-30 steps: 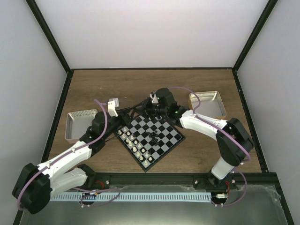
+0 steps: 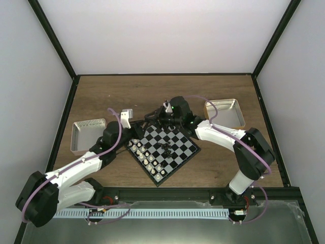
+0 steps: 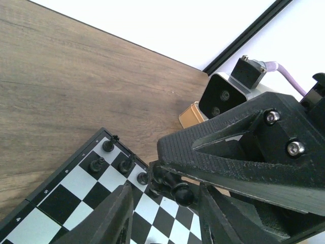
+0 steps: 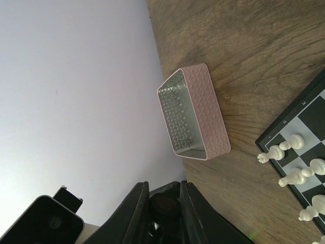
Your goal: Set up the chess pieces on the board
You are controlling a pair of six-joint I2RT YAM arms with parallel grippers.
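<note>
The chessboard (image 2: 178,159) holds white pieces (image 4: 294,177) along one edge and black pieces (image 3: 97,163) at the back and centre. Both grippers meet over the board's back-left part. My right gripper is shut on a black chess piece, seen end-on between its fingers in the right wrist view. My left gripper is part open just beside that piece, its fingertips below it in the left wrist view, with no piece clearly held between them.
A metal tray (image 2: 87,137) sits at the left, another tray (image 2: 224,113) at the back right. Bare wood surrounds the board, with free space at the back of the table.
The left arm has shifted slightly right and its wrist has turned a little over the last second. The right arm is nearly still.
</note>
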